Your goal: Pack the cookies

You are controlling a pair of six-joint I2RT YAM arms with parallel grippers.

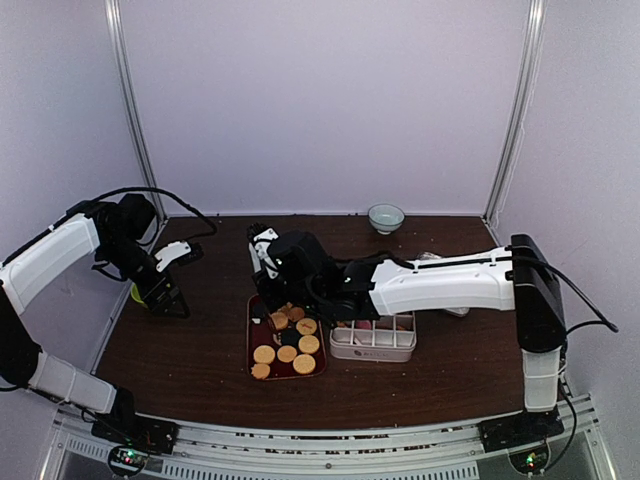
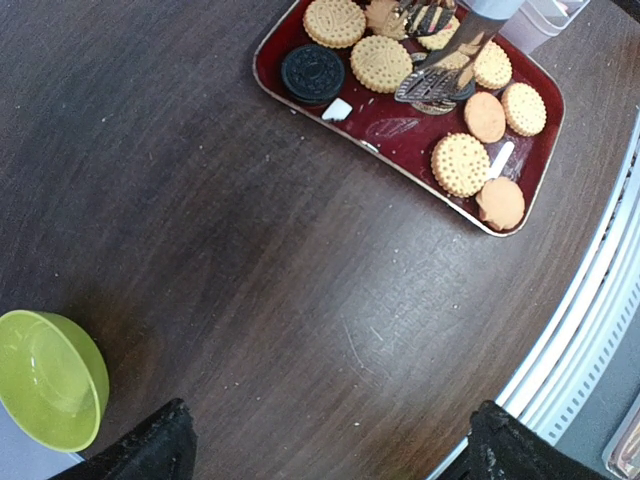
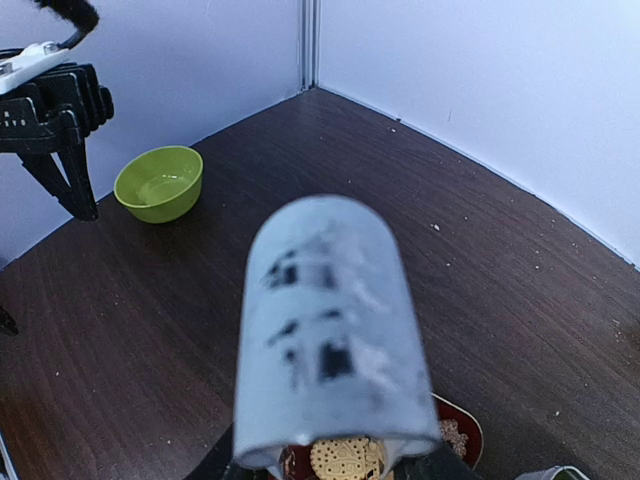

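Note:
A red tray (image 1: 255,345) of assorted cookies, including a dark sandwich cookie (image 2: 313,73) and several round pale ones (image 2: 461,165), lies at table centre. Just right of it is the white compartment box (image 1: 370,350), partly hidden by the right arm. My right gripper (image 1: 268,290) holds a pair of tongs over the tray's back part; the tongs' tips show among cookies in the left wrist view, and no held cookie is visible. My left gripper (image 1: 170,300) stands open at the left, above the table, with nothing visible between its fingers.
A green bowl (image 2: 55,380) sits at the left edge beside my left gripper. A pale bowl (image 1: 386,218) stands at the back right. The table left of the tray is otherwise clear, as is its back left.

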